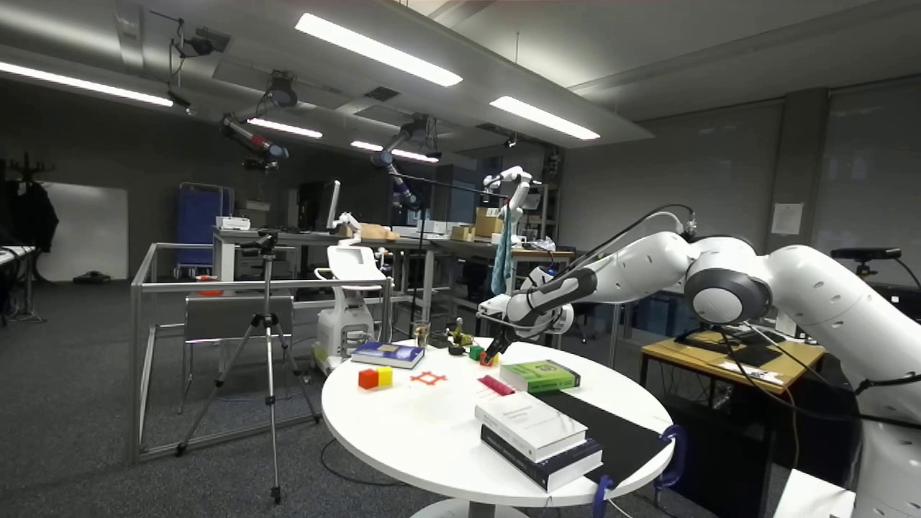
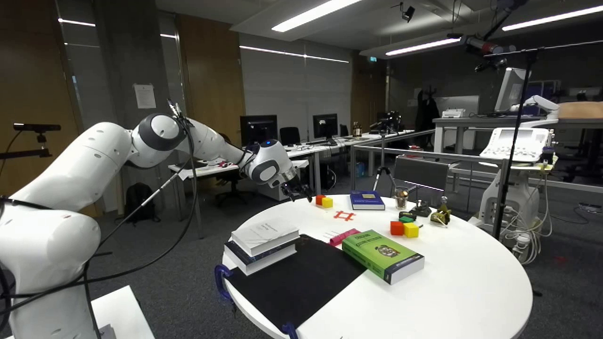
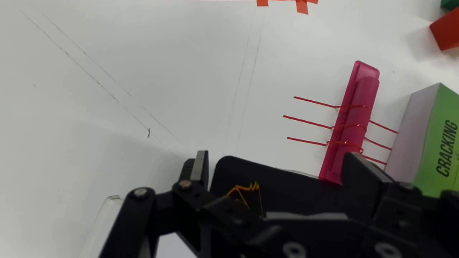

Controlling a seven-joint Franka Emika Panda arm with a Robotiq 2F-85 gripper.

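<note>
My gripper stands open in the wrist view, its fingers wide apart. A black surface with thin orange lines shows between them; I cannot tell what it is. Beyond the right finger lies a pink holder with several red wires across it. In the second exterior view the gripper hangs above the round table, apart from the red block and yellow block on the far side. The first exterior view has the gripper small, overlapping an orange-red block behind it.
A green book lies right of the pink holder. White and dark books are stacked by the black mat. A blue book, more blocks and small figures stand farther back. The table's right side is clear.
</note>
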